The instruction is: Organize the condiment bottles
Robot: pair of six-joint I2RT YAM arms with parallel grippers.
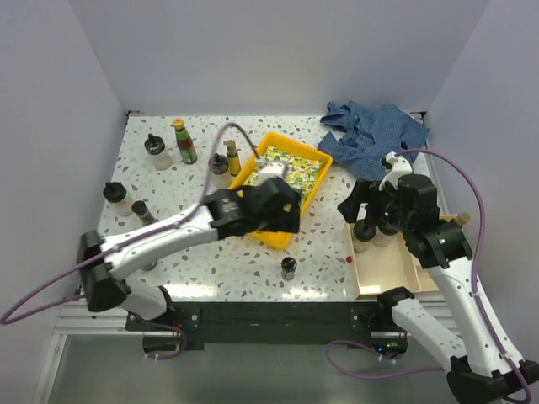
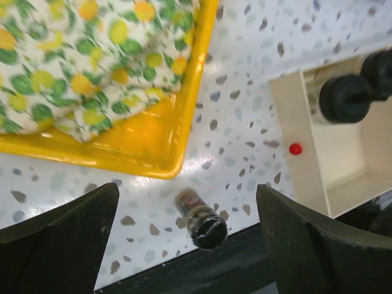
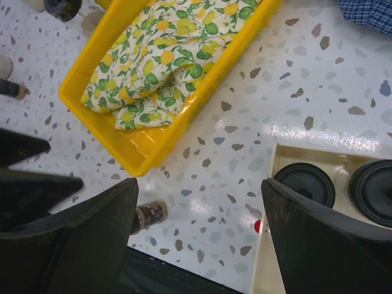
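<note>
A small dark-capped jar point(image 1: 288, 268) stands near the table's front, left of the cream box point(image 1: 362, 278), which holds black-lidded jars point(image 1: 364, 235). My left gripper is open, blurred in the top view over the yellow tray point(image 1: 276, 241), with the small jar between and beyond its fingers in its wrist view. My right gripper is apart-fingered above the box's left part, nothing between its fingers. More bottles, including a green bottle point(image 1: 186, 145), stand at the table's back left.
A blue cloth point(image 1: 379, 139) lies at the back right. The yellow tray holds a lemon-print cloth point(image 2: 92, 67). Bare speckled table lies between tray and box and around the small jar.
</note>
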